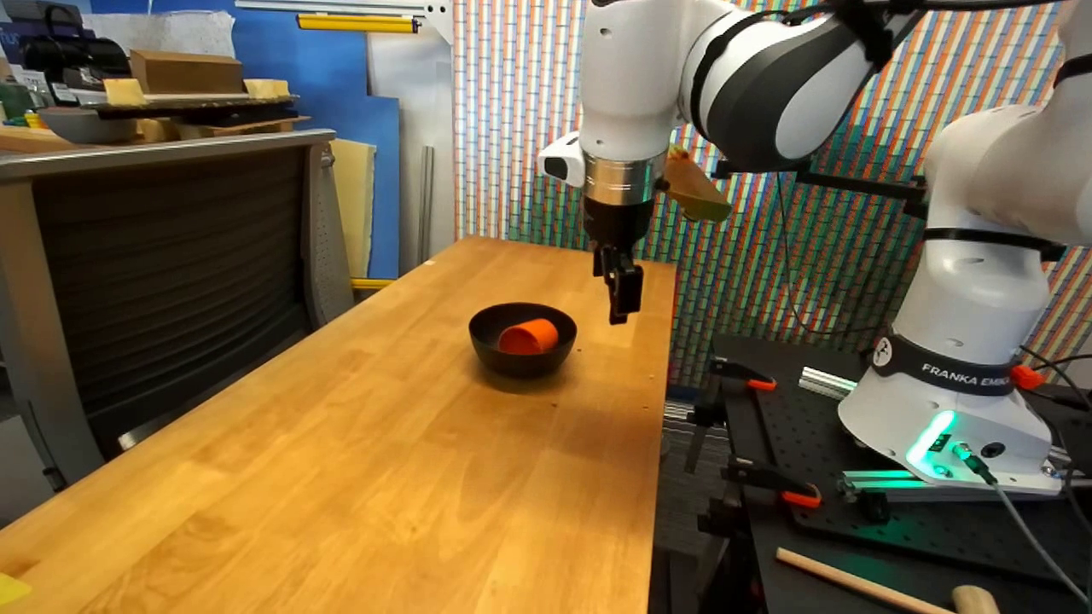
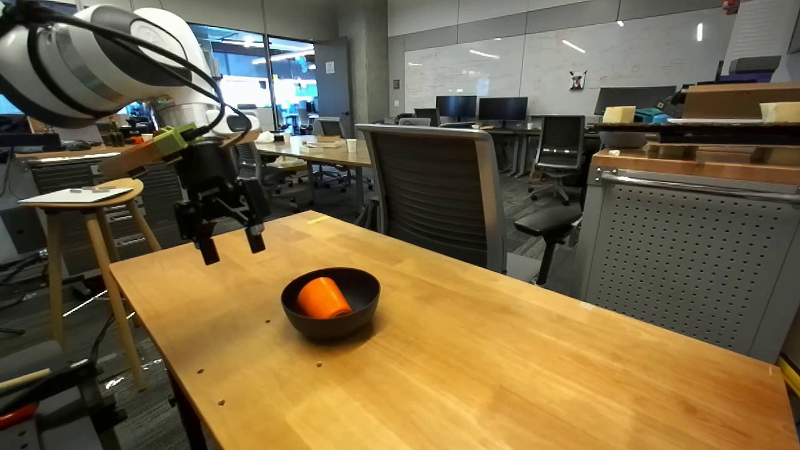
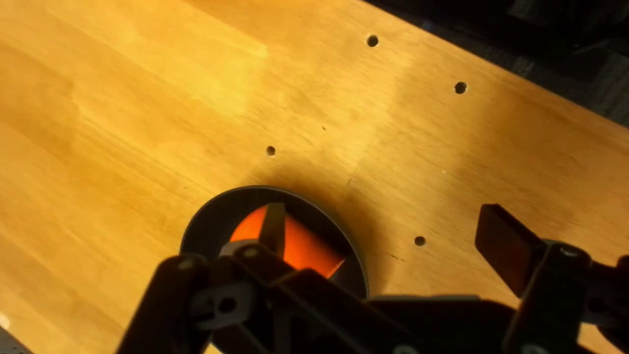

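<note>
An orange cup (image 2: 323,299) lies on its side inside a black bowl (image 2: 349,327), which rests on the wooden table. Above the table and clear of the bowl, my gripper (image 2: 233,252) hangs with its fingers spread apart and nothing between them. Exterior view 1 has the gripper (image 1: 620,303) to the right of the bowl (image 1: 524,368) and higher than it. From the wrist, one finger (image 3: 272,227) overlaps the view of the orange cup (image 3: 306,247), while the other finger (image 3: 505,248) shows over bare wood. The lower part of the bowl (image 3: 203,224) is hidden behind the gripper there.
Wide bare stretches of the wooden table (image 1: 409,460) surround the bowl, with a few small holes in the top. A grey chair (image 2: 442,195) stands along one side. Clamps (image 1: 768,479) and the robot base (image 1: 942,379) are off the opposite edge.
</note>
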